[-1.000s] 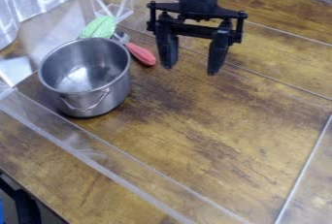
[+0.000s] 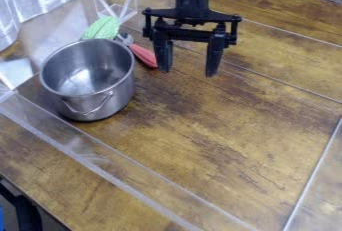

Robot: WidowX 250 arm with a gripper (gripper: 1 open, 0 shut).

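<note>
My gripper [image 2: 189, 58] hangs open over the table at the upper middle, its two black fingers spread apart with bare wood visible between them. A steel pot [image 2: 87, 79] stands at the left. Behind it lie a pale green object [image 2: 102, 30] and a red object [image 2: 142, 54], the latter just left of my gripper and partly hidden near it.
The wooden table [image 2: 214, 155] is clear across the middle, front and right. Transparent strips run along the left and right sides. A white item [image 2: 15, 73] lies at the far left edge, and a dark edge runs along the back right.
My gripper has shifted left, toward the red object and the pot. The pot and the other objects have not visibly moved.
</note>
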